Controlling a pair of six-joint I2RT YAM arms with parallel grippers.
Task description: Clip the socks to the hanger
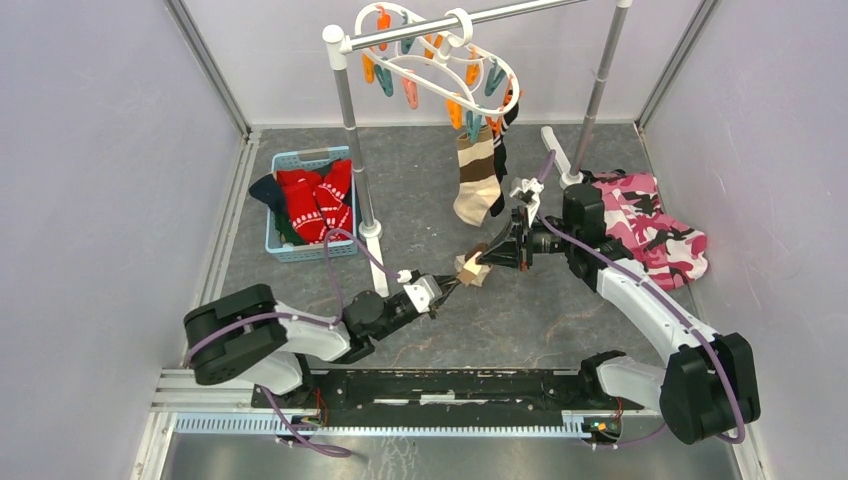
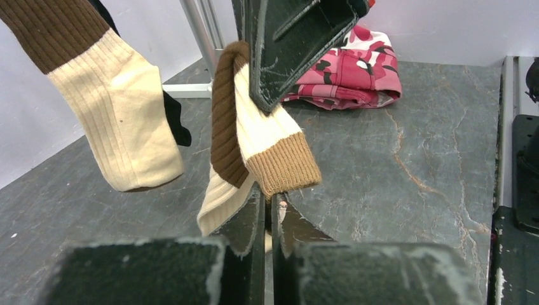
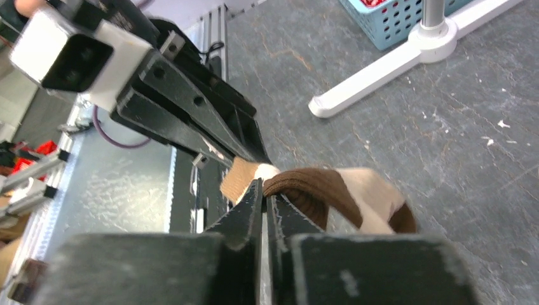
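A brown-and-cream sock [image 2: 279, 165] is between my two grippers below the hanger [image 1: 440, 75]. My left gripper is shut on its tan cuff. My right gripper is at the sock from the other side; whether its fingers still grip it is unclear. Striped socks [image 1: 474, 175] in cream, brown and black hang from clips on the hanger, and the cream one shows large in the left wrist view.
A blue basket [image 1: 285, 255] with red and dark socks stands at the left of the rack. Pink camouflage cloth [image 1: 660, 240] lies at the right by the wall. The floor between the arms is clear.
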